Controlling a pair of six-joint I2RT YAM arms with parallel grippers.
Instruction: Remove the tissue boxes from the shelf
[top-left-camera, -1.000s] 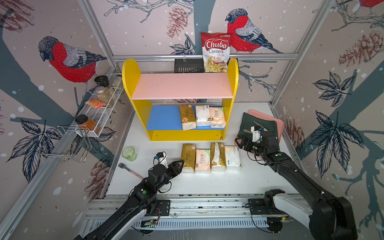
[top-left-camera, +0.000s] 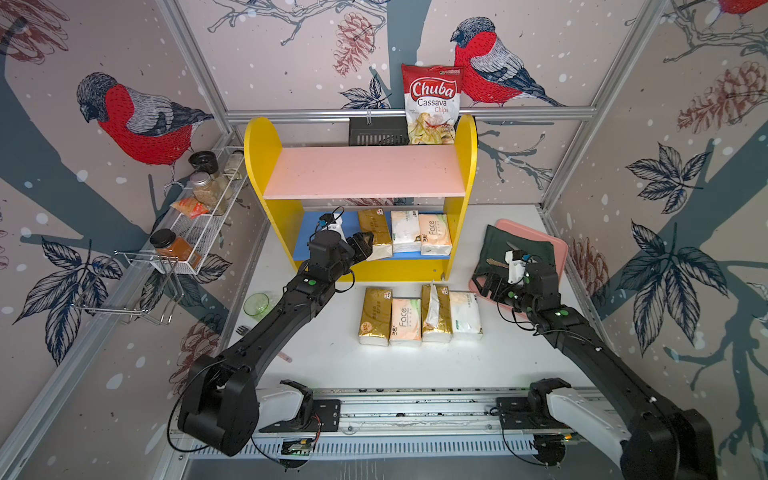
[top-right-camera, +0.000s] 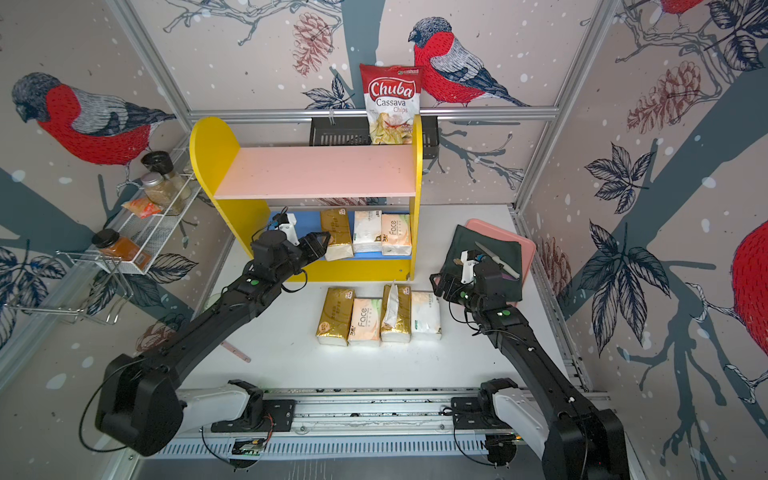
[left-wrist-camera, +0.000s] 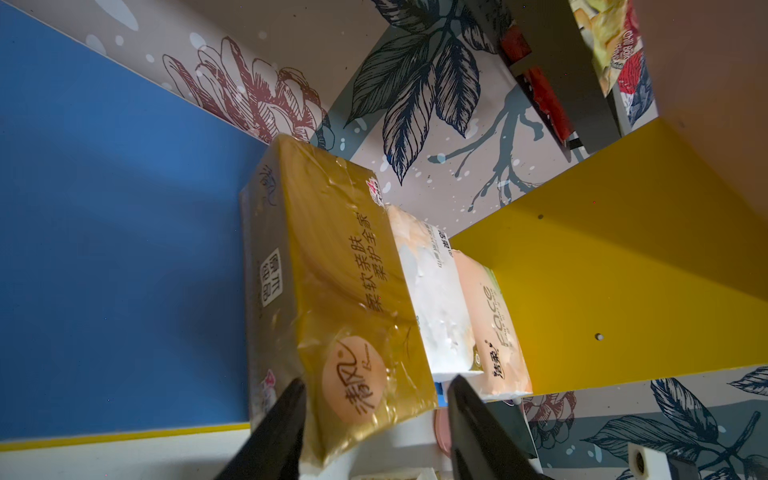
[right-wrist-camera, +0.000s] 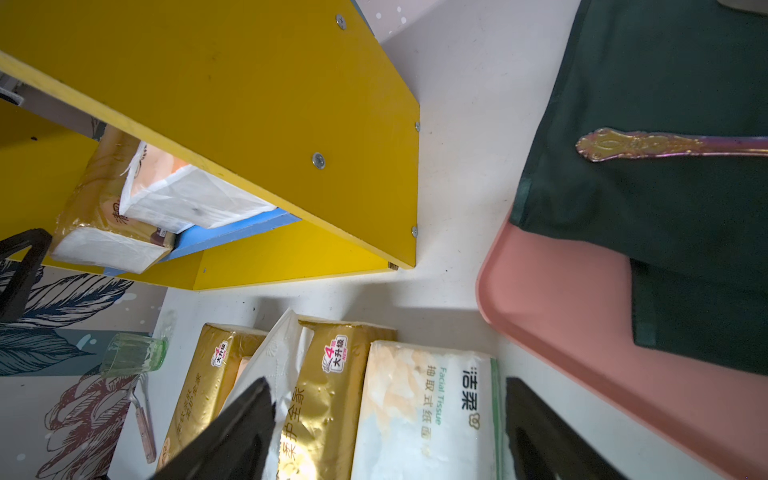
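Three tissue packs stand on the blue lower shelf (top-left-camera: 320, 226): a gold one (left-wrist-camera: 352, 264), a white one (left-wrist-camera: 436, 296) and a peach one (left-wrist-camera: 492, 328) by the right side wall. The gold pack juts past the shelf's front edge. My left gripper is at that jutting end, fingers parted, one on each side of its near corner; contact cannot be made out. On the table, a gold pack (top-left-camera: 375, 317), a peach pack (top-left-camera: 405, 321), another gold pack (top-left-camera: 436, 313) and a white pack (right-wrist-camera: 428, 412) lie in a row. My right gripper is open and empty near the white pack.
The yellow shelf unit (top-left-camera: 364, 270) has a pink upper board (top-left-camera: 364, 172) above the packs. On the right is a pink tray (right-wrist-camera: 560, 280) with a dark green cloth (right-wrist-camera: 680, 208). A green glass (top-left-camera: 257, 304) stands at left. The table's front strip is clear but for a pink-handled fork at left.
My left gripper has moved from beside the row on the table up and away to the gold pack on the shelf. The right arm has stayed nearly still, and the packs have not moved.
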